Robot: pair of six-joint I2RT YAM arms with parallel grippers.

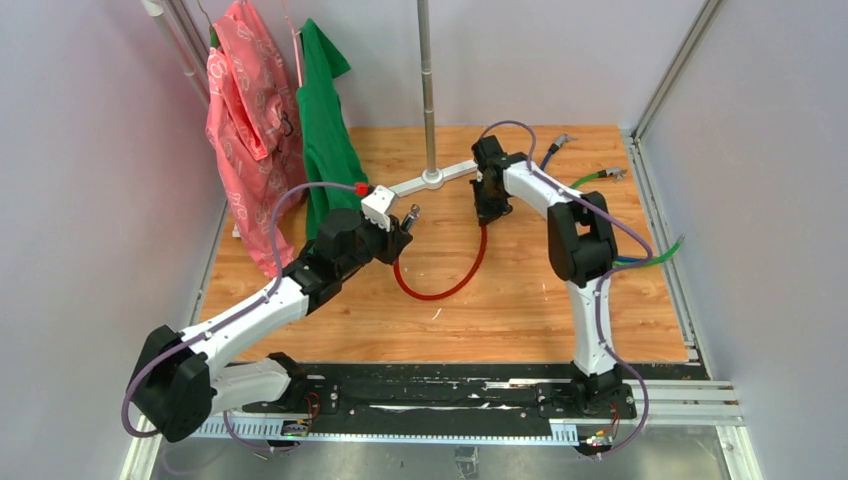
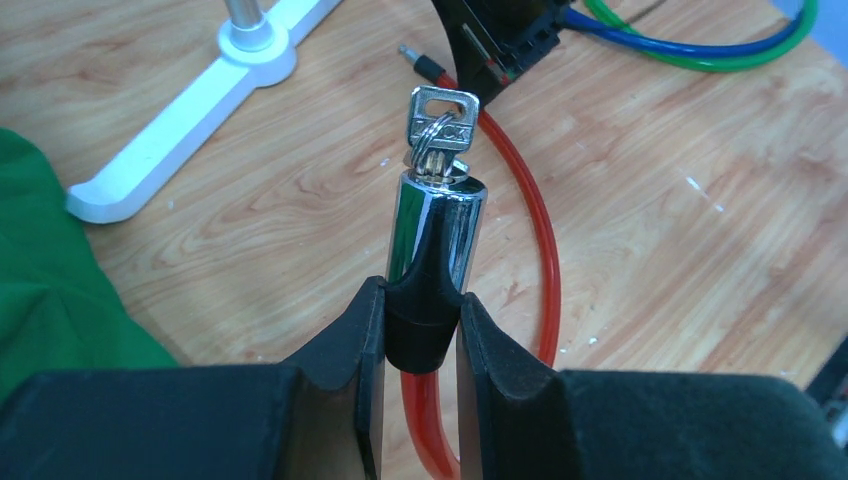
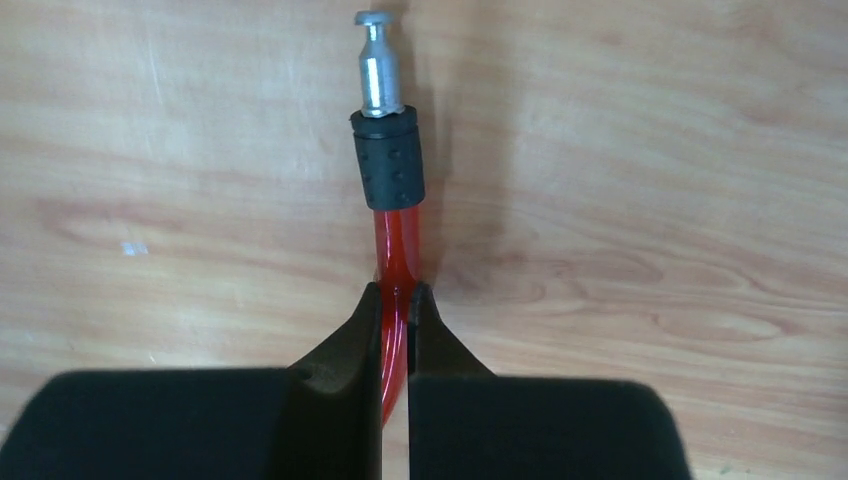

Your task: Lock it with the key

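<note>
My left gripper is shut on a chrome lock cylinder (image 2: 432,230) with a black lower end, held upright in the left wrist view, a key (image 2: 443,120) with a ring at its top. A red hose (image 2: 530,210) runs down from that cylinder's end in a curve across the table. My right gripper is shut on the red hose's other end, just below a black sleeve (image 3: 388,160) with a metal pin tip (image 3: 380,75). In the top view the two grippers stand apart, left near the middle, right (image 1: 485,215) toward the back.
A white stand (image 1: 433,178) stands at the back. Green and pink garments (image 1: 330,160) hang at the left. Blue and green hoses with metal fittings (image 1: 600,174) lie at the right. The front middle of the wooden table (image 1: 490,320) is clear.
</note>
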